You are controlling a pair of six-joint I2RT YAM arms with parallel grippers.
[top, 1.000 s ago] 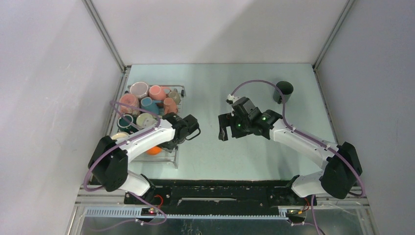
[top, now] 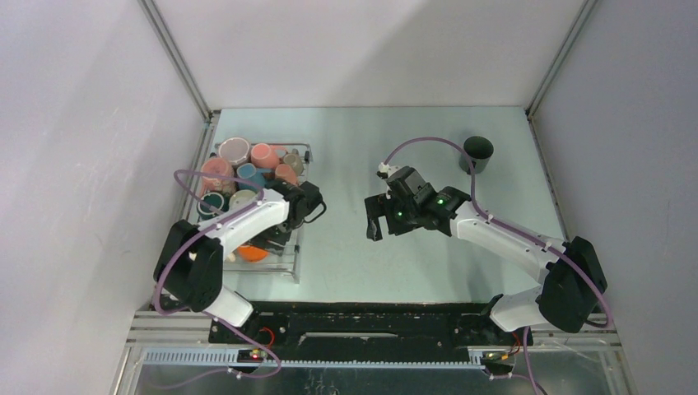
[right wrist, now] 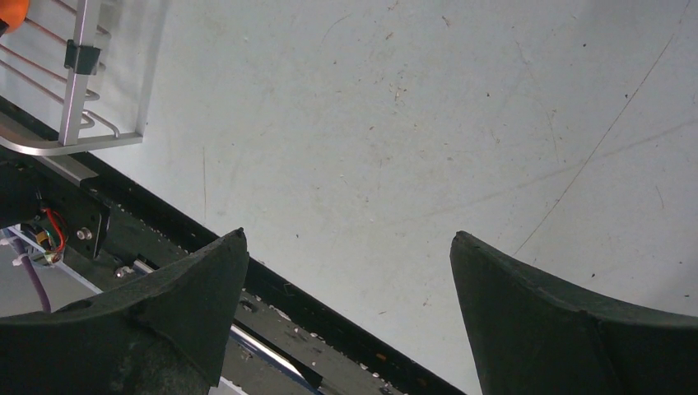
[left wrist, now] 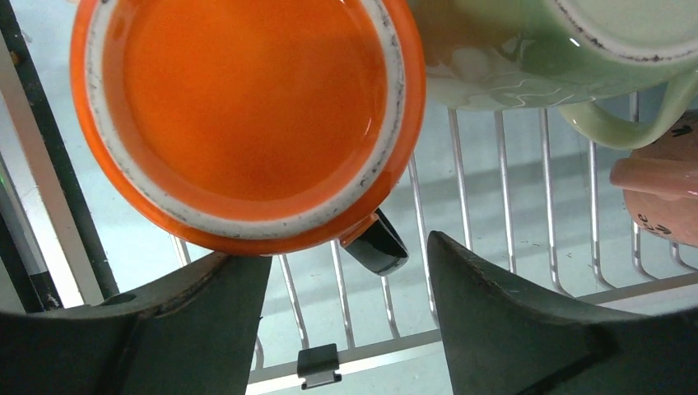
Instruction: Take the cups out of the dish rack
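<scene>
Several upturned cups crowd the dish rack (top: 284,269) on the left of the table. Large in the left wrist view is an orange cup (left wrist: 255,107), bottom up, its dark-tipped handle (left wrist: 376,245) pointing down between my fingers. My left gripper is open at that cup's near side, nothing clasped. A pale green cup (left wrist: 510,58) lies right of it, and a pink cup (left wrist: 667,181) shows at the edge. Over bare table mid-scene, my right gripper (top: 374,219) is open and empty. A dark cup (top: 476,154) stands alone at the far right.
A blue cup (top: 251,174), a dark green cup (top: 211,204) and pink cups sit close together farther back in the rack. The rack's metal rail (left wrist: 387,351) runs below the left fingers. The table's middle and right are mostly clear.
My left arm has shifted a little left and away from the front edge over the rack, near the orange cup. The right arm has barely moved.
</scene>
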